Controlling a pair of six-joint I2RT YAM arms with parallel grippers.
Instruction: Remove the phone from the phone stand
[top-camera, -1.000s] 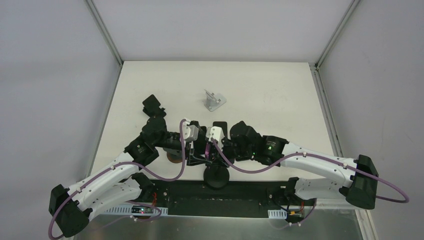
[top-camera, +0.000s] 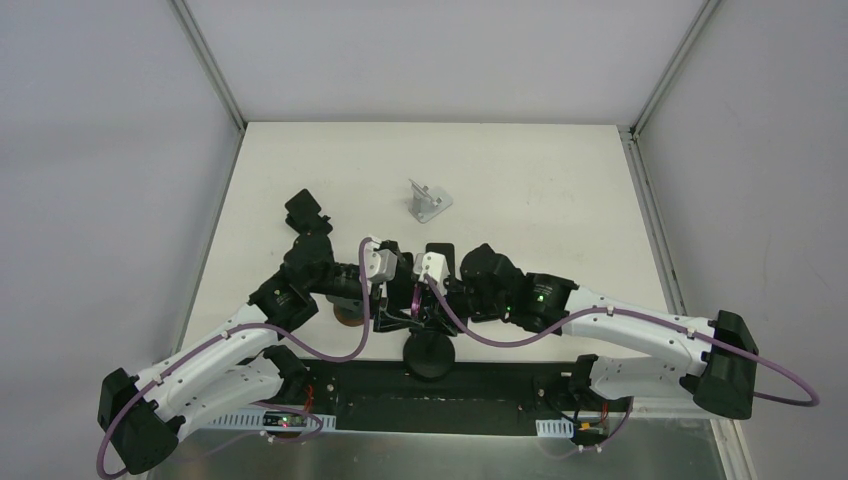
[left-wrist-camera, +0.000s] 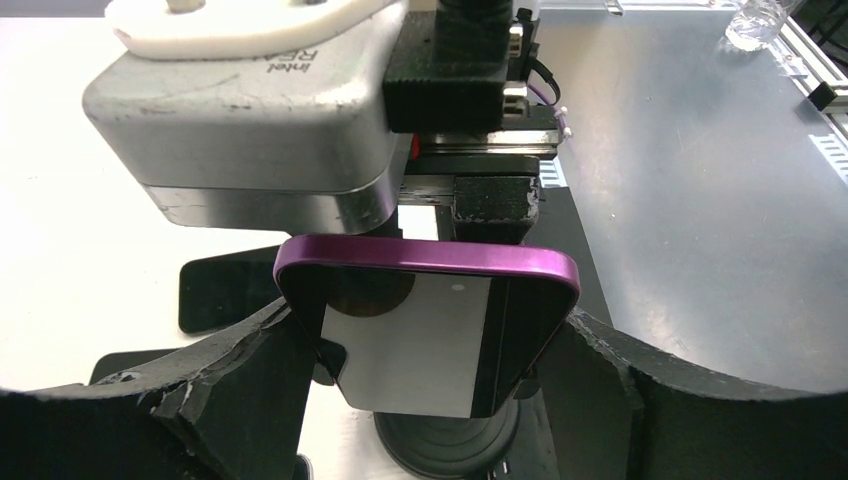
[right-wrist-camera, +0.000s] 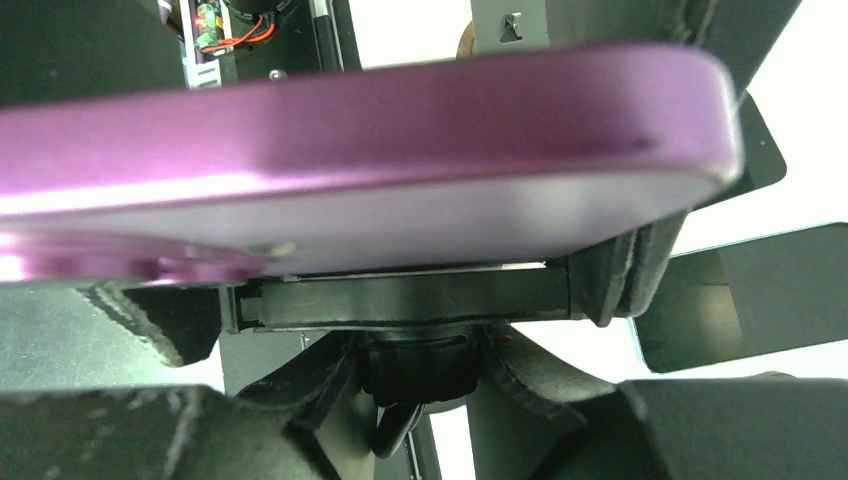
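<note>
A phone with a purple frame (left-wrist-camera: 430, 255) stands upright in a black phone stand, whose round base (top-camera: 429, 355) sits at the table's front edge. In the left wrist view my left gripper has a finger along each side edge of the phone; it looks shut on it. Behind the phone, in the right wrist view, the stand's holder bar (right-wrist-camera: 410, 302) runs across. Below that bar my right gripper has its fingers against both sides of the stand's neck. From above, both grippers hide most of the phone and stand.
Dark phones lie flat near the stand, one on the left in the left wrist view (left-wrist-camera: 225, 290), another on the right in the right wrist view (right-wrist-camera: 740, 295). A small grey stand (top-camera: 428, 203) stands farther back. The table's far half is mostly clear.
The stand's round base has shifted slightly to the left. The right arm has moved very slightly near its gripper; the left arm looks still.
</note>
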